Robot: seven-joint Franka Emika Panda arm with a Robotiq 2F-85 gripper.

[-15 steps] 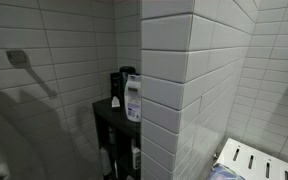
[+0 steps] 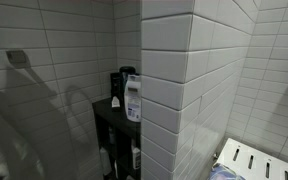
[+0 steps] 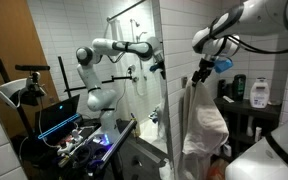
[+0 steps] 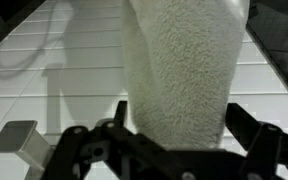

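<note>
A pale, fluffy towel [image 4: 179, 75] fills the middle of the wrist view, its lower part lying between the fingers of my gripper. These fingers stand wide apart on either side of the cloth, so the gripper is open. In exterior view 2 the towel [image 3: 199, 125] hangs down in long folds, with my gripper [image 3: 195, 77] at its upper part. Exterior view 1 has only a blurred strip of the towel [image 2: 4, 145] at the left edge; the gripper itself is not clearly visible there. A square metal wall hook [image 4: 19, 137] sits left of the towel.
White tiled walls [image 2: 169, 70] surround the space, with a projecting corner. A dark shelf [image 2: 114, 117] carries a white bottle [image 2: 133, 98] and dark containers. A white slatted seat [image 2: 259, 162] stands at the lower right.
On the tiled wall in exterior view 1, the arm's shadow has shifted and now shows a loop farther right. A dark edge has appeared at the top left. The shelf items have not moved.
</note>
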